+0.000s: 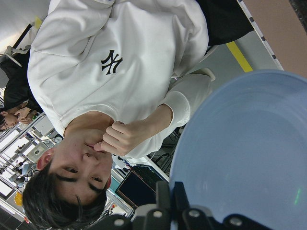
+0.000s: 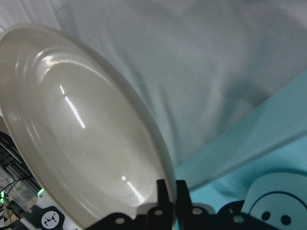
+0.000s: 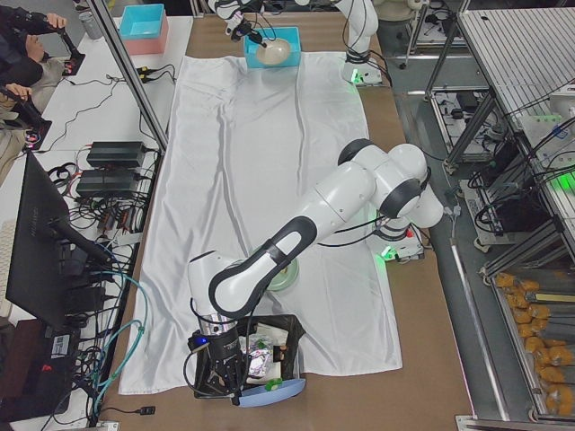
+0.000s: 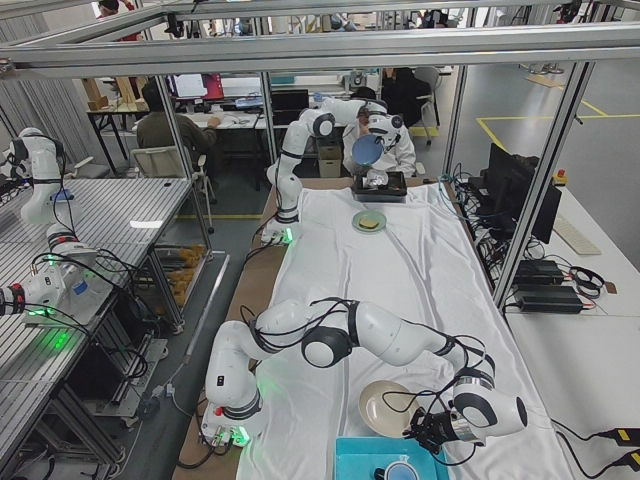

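My left gripper is shut on the rim of a blue plate [image 1: 240,158], which it holds tilted at the outer edge of the black bin [image 4: 390,196]. My right gripper is shut on the rim of a cream plate [image 2: 81,134], lifted and tilted beside the cyan bin [image 4: 350,455], which holds a mug [image 4: 400,472]. Near the black bin, a green plate [image 4: 369,227] with something yellow on it lies on the white cloth.
The middle of the cloth [image 3: 260,135] is clear. A seated person [image 1: 115,62] in a white sweatshirt is close to the left gripper. A monitor and cables stand along one side of the table.
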